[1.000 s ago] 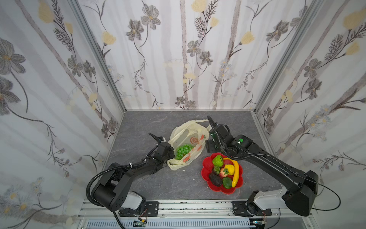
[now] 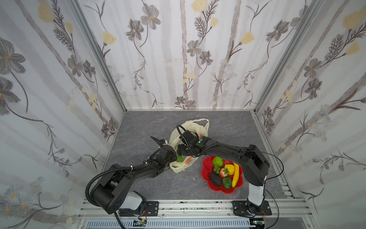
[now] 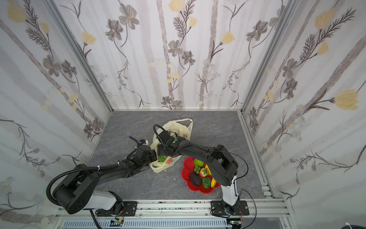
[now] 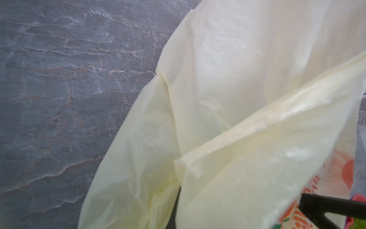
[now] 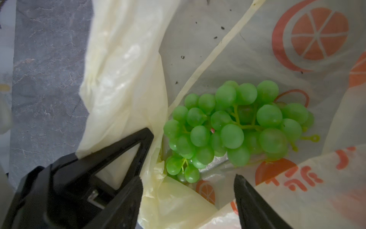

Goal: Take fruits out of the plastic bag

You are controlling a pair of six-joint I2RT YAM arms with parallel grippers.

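A cream plastic bag (image 2: 190, 164) lies open mid-table. In the right wrist view a bunch of green grapes (image 5: 232, 133) rests inside it. My right gripper hangs over the bag, its fingers apart just short of the grapes, nothing between them. My left gripper (image 2: 171, 154) is at the bag's left side; its black frame shows against the plastic in the right wrist view, shut at the bag's edge. Plastic covers most of the left wrist view, hiding whatever is between those fingers.
A red flower-shaped bowl (image 2: 207, 164) of fruits, including banana, avocado and apple, sits right of the bag, under the right arm. The grey table (image 2: 133, 126) is clear at back left and back right.
My right gripper has swung left from above the bowl's back to over the bag, covering the grapes from above. My left gripper has shifted slightly right with the bag's edge.
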